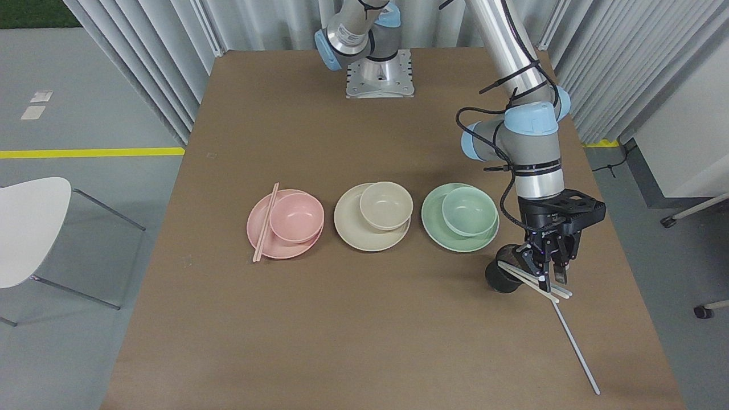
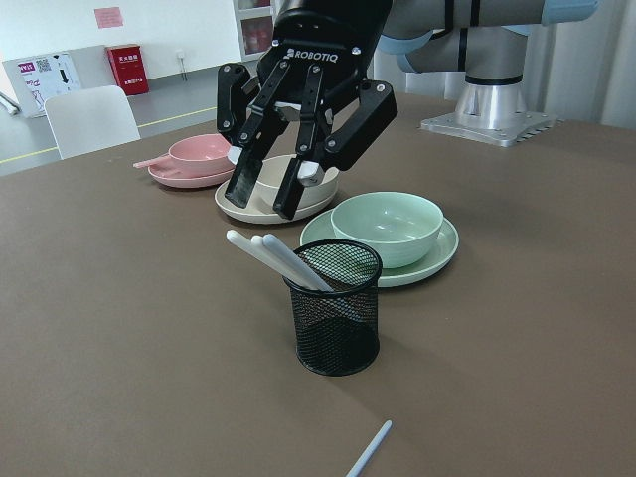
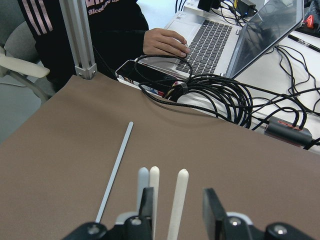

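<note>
My gripper [image 2: 268,179] is open above a black mesh cup [image 2: 336,328]. Pale chopsticks [image 2: 298,268] lean in the cup, their ends sticking out under the fingers; in the wrist view they stand between and just beyond the fingertips, apparently not clasped. A single pale chopstick [image 1: 574,344] lies on the table toward the front. A pink bowl [image 1: 297,216] on a pink plate with pink chopsticks [image 1: 265,225], a cream bowl [image 1: 386,204] on its plate and a green bowl [image 1: 470,210] on its plate form a row.
My own arm's base [image 1: 379,85] stands at the back. The front and left of the brown table [image 1: 342,328] are clear. In the wrist view, cables [image 3: 225,100], a laptop [image 3: 205,45] and a person's hand [image 3: 165,42] lie past the table edge.
</note>
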